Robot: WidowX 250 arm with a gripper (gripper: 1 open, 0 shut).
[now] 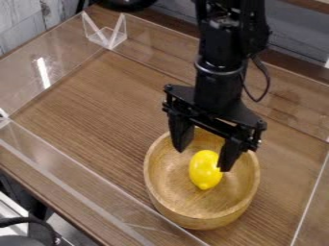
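Observation:
A yellow oval object [206, 171] lies in a tan round bowl [174, 184] at the lower middle. My black gripper [210, 135] hangs over the back part of the bowl, its fingers spread open on either side, just behind and above the yellow object. No object shows held between them.
Wooden table surface [84, 106] is clear to the left. A clear plastic piece [103, 29] stands at the upper left. A dark object at the bottom left corner is cut off by the frame.

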